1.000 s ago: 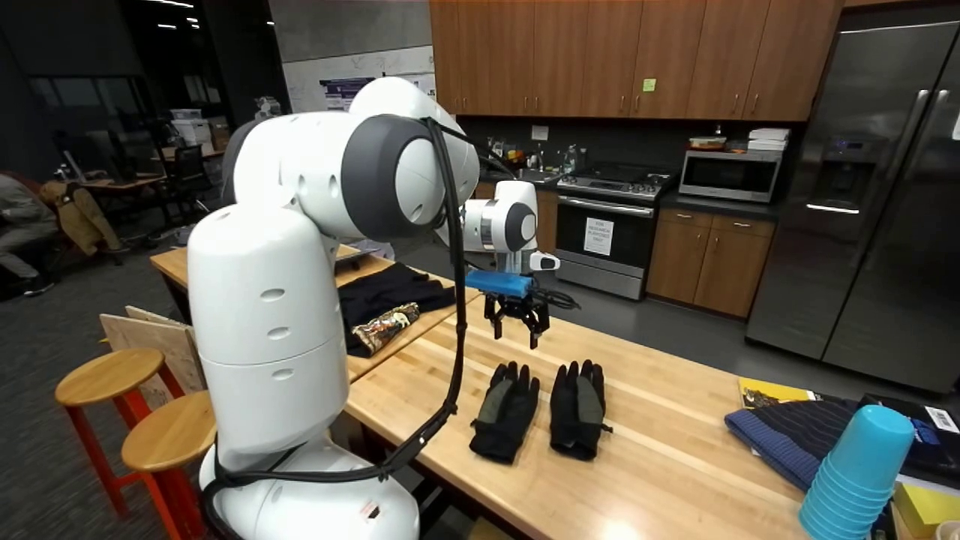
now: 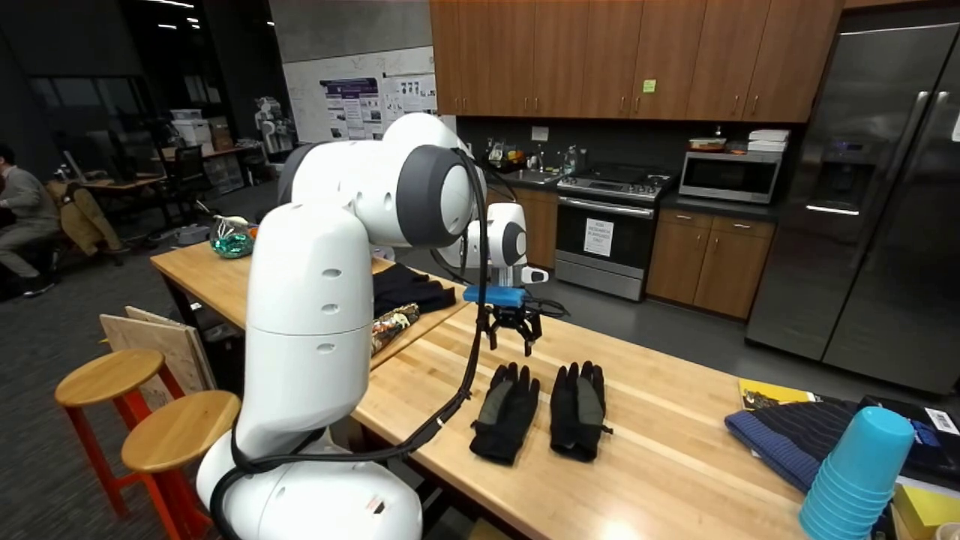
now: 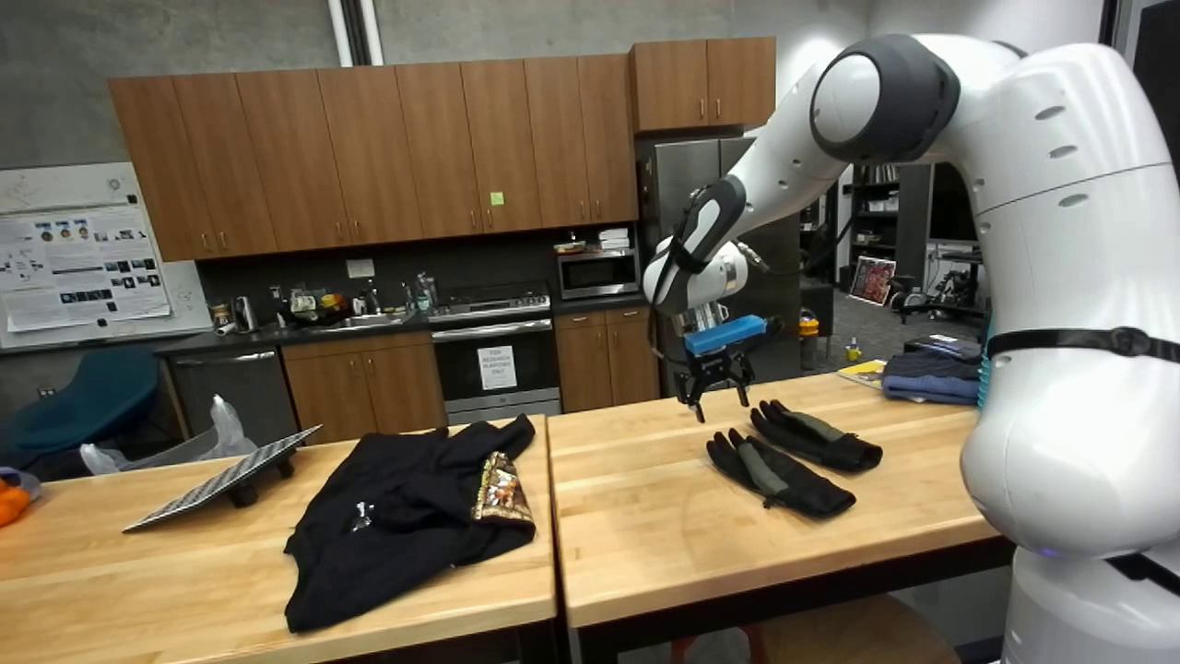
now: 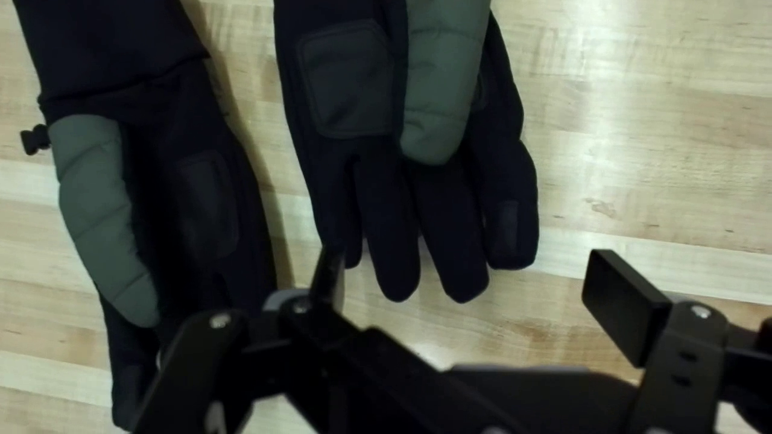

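Observation:
Two black gloves with grey-green thumbs lie flat and apart on the wooden table. In exterior view 1 they are the left glove (image 2: 511,421) and the right glove (image 2: 576,423), fingers pointing toward the kitchen. My gripper (image 2: 510,347) stands open above the table just beyond the left glove's fingertips, with nothing held. Exterior view 2 shows the gripper (image 3: 721,409) clear of the tabletop, left of the nearer glove (image 3: 798,487) and farther glove (image 3: 827,444). From the wrist, one glove (image 4: 383,166) has its fingertips framed by the spread fingers; the other glove (image 4: 192,195) is partly covered by the gripper.
A black garment (image 3: 409,498) with a patterned patch is spread on the adjoining table, near a tilted panel (image 3: 238,476). Stacked blue cups (image 2: 850,481) and a blue knit item (image 2: 787,441) occupy the table's right end. Bare wood lies around the gloves.
In exterior view 1 the gripper has shifted slightly left, while the arm's elbow and upper links have swung right. The gloves lie where they were.

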